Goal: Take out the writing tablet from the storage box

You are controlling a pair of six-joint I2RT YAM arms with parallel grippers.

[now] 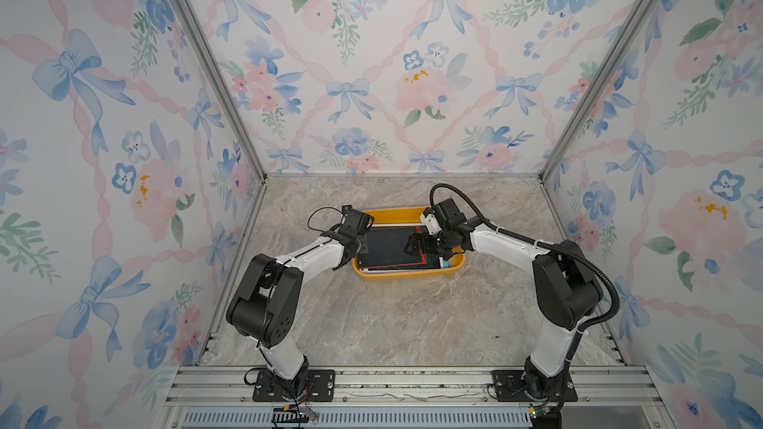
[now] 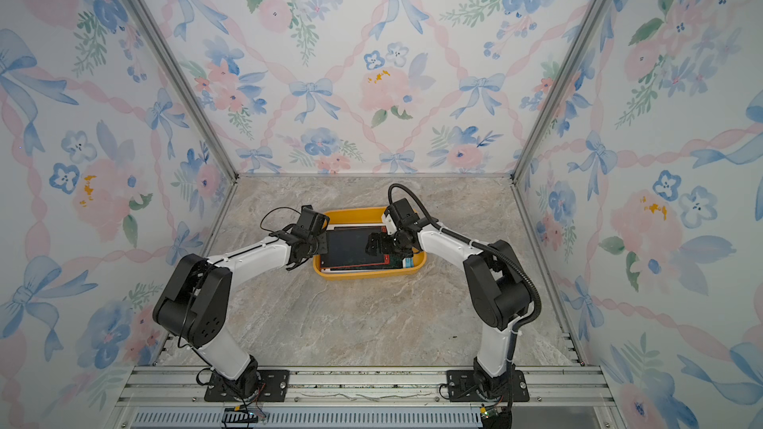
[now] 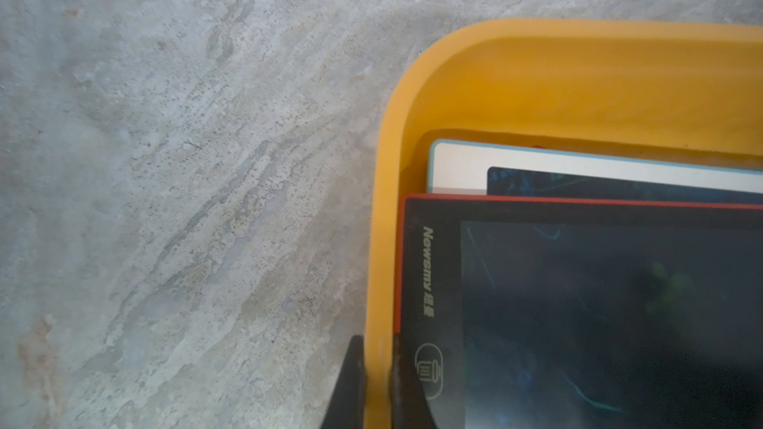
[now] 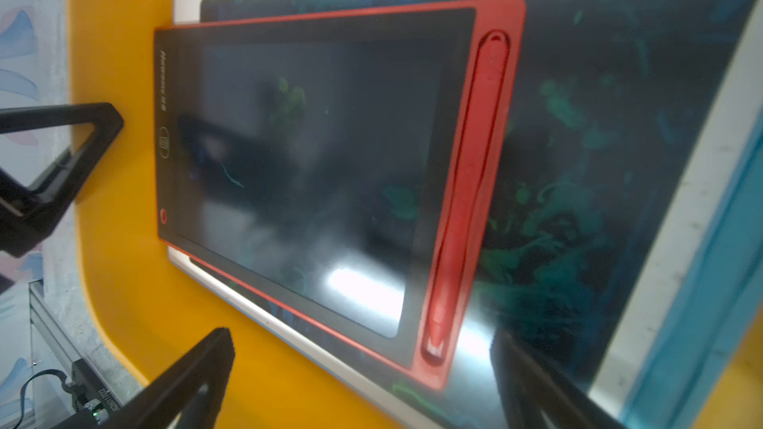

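Note:
Inside the yellow storage box [image 1: 389, 215] lies a black writing tablet with a red frame [image 4: 318, 159], flat on top of a larger white-and-blue tablet [image 4: 588, 151]. A red stylus [image 4: 465, 198] sits in the slot along its right side. My left gripper is shut over the box's left rim, the thin wall between its fingers and the red-framed tablet's edge just right of them. Over the right part of the tablets, my right gripper hangs tilted and open, nothing between its fingers.
The marble-patterned table [image 1: 413, 317] is bare in front of the box and to both sides. Patterned walls [image 1: 429, 71] enclose the back and sides. In the right wrist view, the left gripper's dark frame [image 4: 79, 143] appears at the box's left end.

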